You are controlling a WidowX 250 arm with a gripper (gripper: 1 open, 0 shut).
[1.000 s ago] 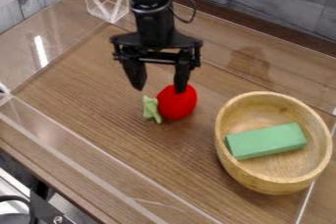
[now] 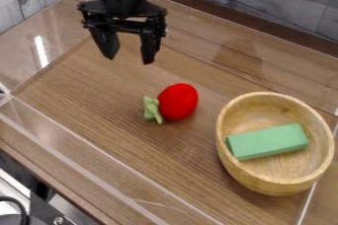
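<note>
My black gripper (image 2: 122, 47) hangs over the upper left of the wooden table, open, its fingers apart. A red tomato-like object with a green stem (image 2: 179, 101) lies near the middle, below and right of the gripper. At the lower right, a green block (image 2: 266, 141) lies in a round cream bowl (image 2: 232, 181).
The wooden table (image 2: 119, 160) is clear at the lower left and upper right. A pale wall (image 2: 20, 2) stands at the top left, and a dark cable shows at the bottom left corner.
My gripper has moved up and to the left, away from the red object, which stays where it was. The bowl and block have not moved.
</note>
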